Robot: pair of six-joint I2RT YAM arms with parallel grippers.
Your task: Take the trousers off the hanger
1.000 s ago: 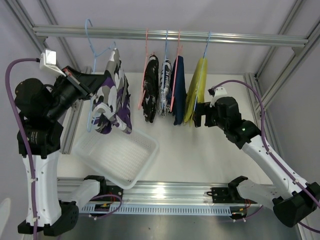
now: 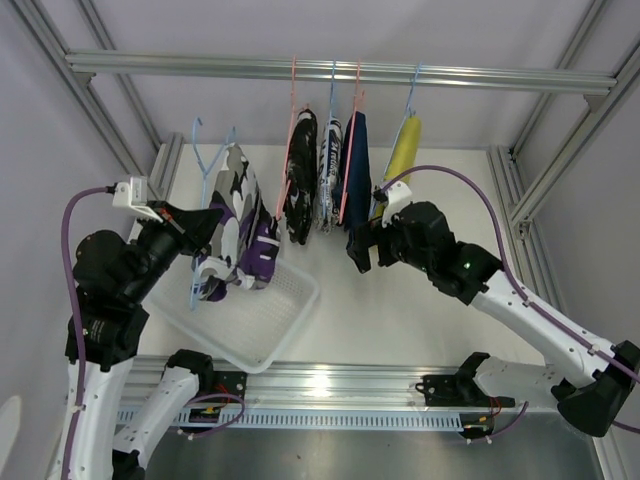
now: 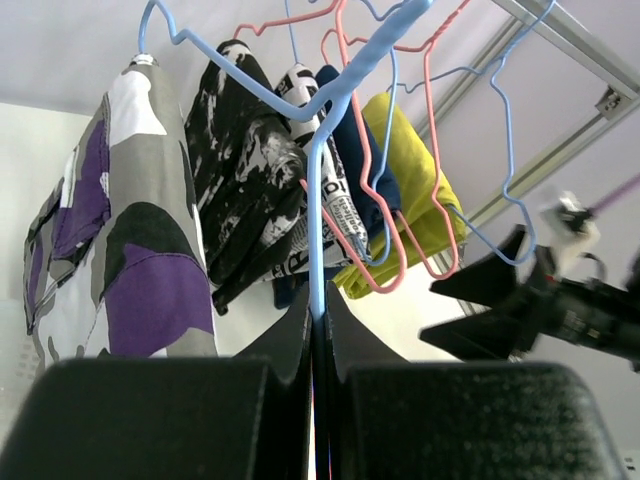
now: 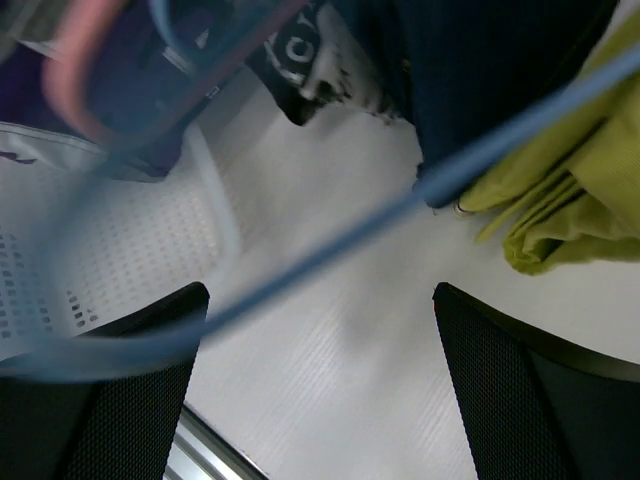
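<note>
Camouflage trousers in grey, white and purple (image 2: 240, 220) hang on a blue hanger (image 3: 330, 90), off the rail, at the left above the basket. My left gripper is shut on the hanger's blue wire, with the trousers (image 3: 150, 280) beside it. My right gripper (image 2: 365, 245) stands open at the centre right, in front of the hanging clothes; in the right wrist view only blurred hanger wire crosses before its fingers, with the yellow garment (image 4: 570, 210) and navy garment (image 4: 450, 120) beyond.
Black-patterned, printed, navy and yellow garments hang from the rail (image 2: 220, 68) on pink and blue hangers. A white perforated basket (image 2: 290, 320) lies on the floor at left. The floor at centre right is clear.
My left gripper has moved down and right from the rail, bringing the hanger and trousers lower. My right gripper has moved left, away from the yellow garment's front.
</note>
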